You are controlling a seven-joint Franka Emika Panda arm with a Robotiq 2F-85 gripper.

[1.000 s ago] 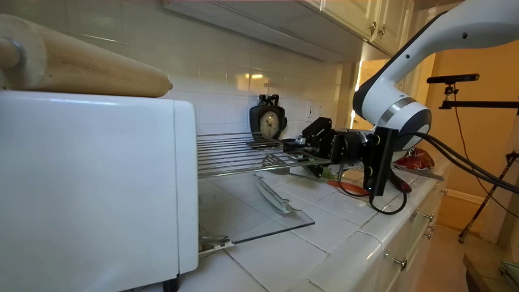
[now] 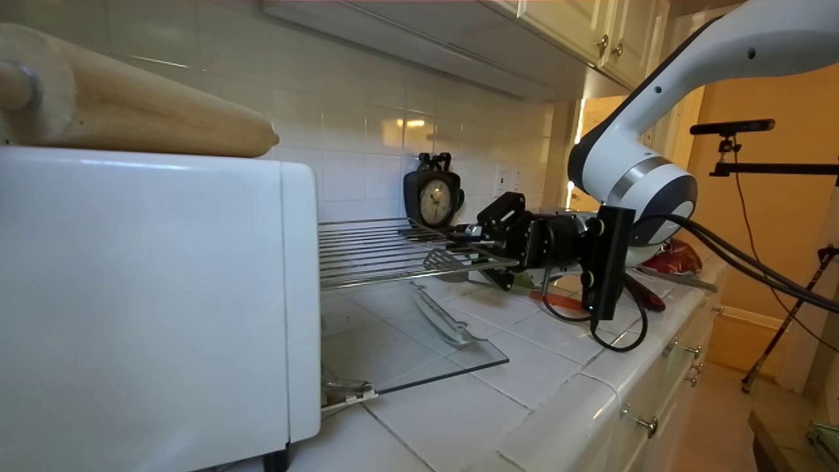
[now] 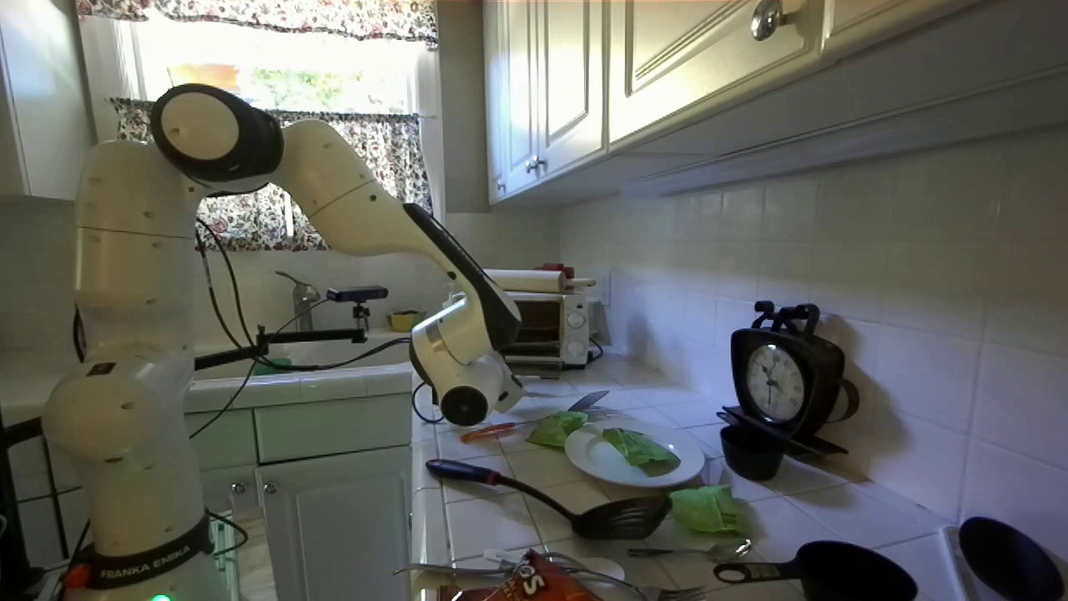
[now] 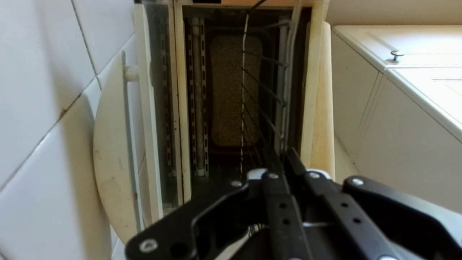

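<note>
A wire rack [image 2: 417, 275] sticks out of the white toaster oven [image 2: 157, 299], roughly level above the lowered glass door [image 2: 448, 372]. My gripper [image 2: 465, 235] is shut on the rack's outer end. From the wrist, the rack [image 4: 288, 86] reaches into the oven's dark interior, its near end at the fingertips of my gripper. Beside it in that view is the curved door handle [image 4: 113, 147]. In the second exterior view the arm hides my gripper and the rack.
A wooden rolling pin [image 2: 157, 102] lies on top of the oven. Against the tiled wall stands a black clock-faced scale [image 3: 786, 371]. A white plate [image 3: 591, 456] with green leaves, a slotted spatula [image 3: 621, 517] and a black pan [image 3: 851, 576] occupy the counter behind my gripper.
My gripper has moved a little toward the oven with the rack, so less of the rack sticks out now. The oven and its door look unmoved.
</note>
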